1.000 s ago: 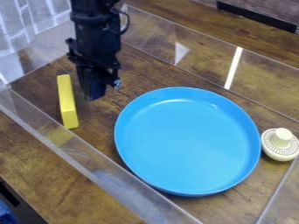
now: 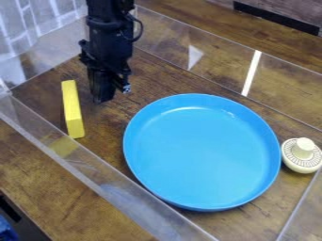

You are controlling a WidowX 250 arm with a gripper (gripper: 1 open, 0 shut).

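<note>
The black gripper (image 2: 108, 77) hangs at the upper left over the wooden table, behind and a little right of a yellow bar (image 2: 72, 108) lying on the wood. Its fingers are small and dark, and I cannot tell how far apart they stand or whether anything is between them. A large blue plate (image 2: 201, 151) lies in the middle right, apart from the gripper and the bar.
A white knobbed round object (image 2: 300, 156) sits right of the plate. Clear plastic walls surround the work area. The wood behind the plate is free, crossed near the back by a white strip (image 2: 249, 73).
Over the last second the gripper has shifted slightly and turned, its fingers now looking less spread in the view. The bar and plate have not moved.
</note>
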